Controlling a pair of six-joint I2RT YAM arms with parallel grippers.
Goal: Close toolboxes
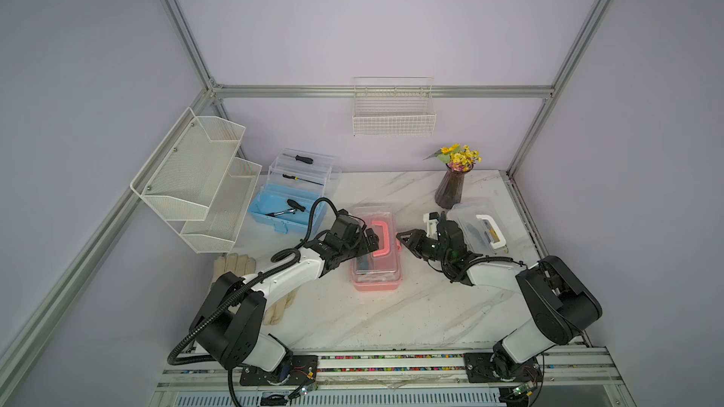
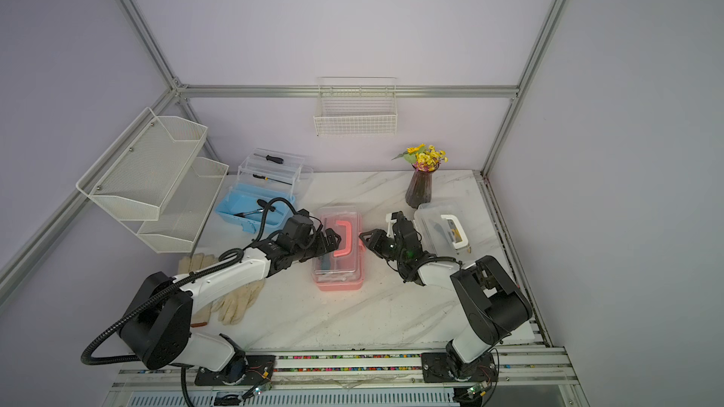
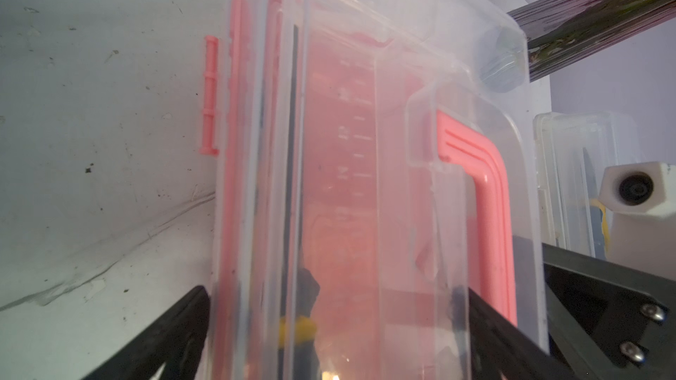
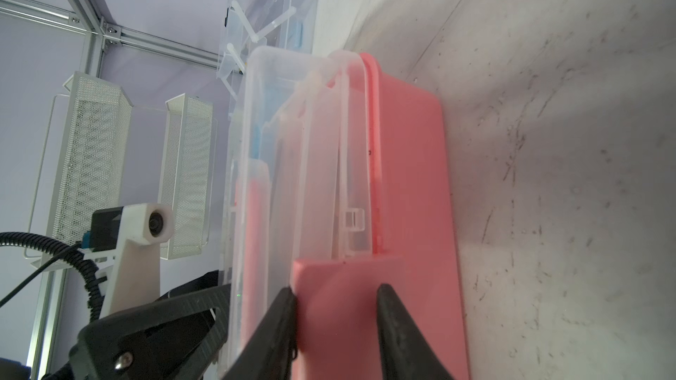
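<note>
The pink toolbox (image 1: 375, 285) stands mid-table with its clear lid (image 3: 408, 239) down over the base. My left gripper is open, its fingers spread over the lid beside the pink handle (image 3: 496, 218). At the box's right side, my right gripper is part-way open with its fingers on either side of the pink latch (image 4: 345, 302); whether the pads touch it is unclear. The blue toolbox (image 1: 265, 212) lies open at the back left with tools in it. A clear toolbox (image 2: 437, 214) with a white handle sits at the right, its lid down.
A vase of yellow flowers (image 1: 450, 187) stands at the back right. Gloves (image 2: 237, 301) lie at the left front under my left arm. White mesh shelves (image 1: 196, 181) hang on the left. The table's front middle is clear.
</note>
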